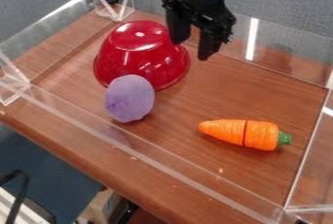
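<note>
My black gripper (194,43) hangs at the top centre, above and just behind the right side of an upturned red bowl (140,55), its two fingers apart with nothing visible between them. A purple egg-shaped object (129,98) lies in front of the bowl. An orange toy carrot (239,132) with a green end lies at the right on the wooden surface.
Clear plastic walls border the wooden surface (202,179) on the sides. Bare wood lies between the bowl and the carrot, and along the front. A dark cable and a small box sit below at the lower left.
</note>
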